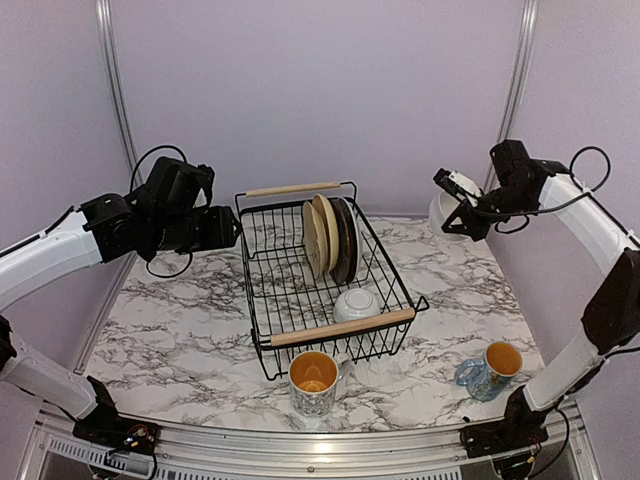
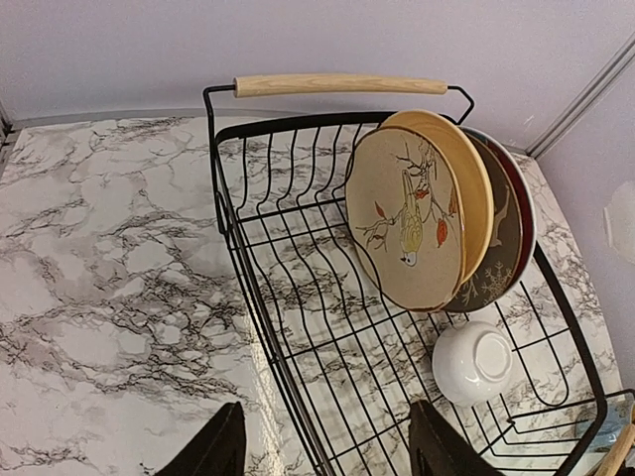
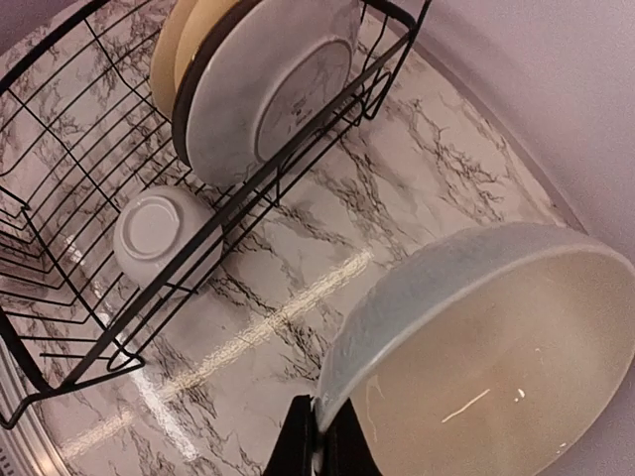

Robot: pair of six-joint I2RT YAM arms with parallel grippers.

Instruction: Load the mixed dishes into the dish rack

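Observation:
Shut on the rim of a white bowl [image 3: 476, 367], my right gripper holds it raised above the table, right of the rack; in the top view the arm partly covers this bowl [image 1: 445, 215]. The black wire dish rack [image 1: 262, 290] stands mid-table. Several plates [image 2: 407, 223] lean upright in its slots, and a small white bowl [image 2: 473, 364] rests upside down near its front. To the rack's left, in the air, hangs my left gripper, fingers apart and empty. Two mugs with orange insides stand on the table: one patterned [image 1: 313, 385], one blue [image 1: 489, 370].
Wooden handles [image 1: 343, 327] top the rack's front and back edges. The patterned mug stands close to the rack's front. Marble table [image 1: 180, 340] lies bare on the left, and light walls close in the sides and back.

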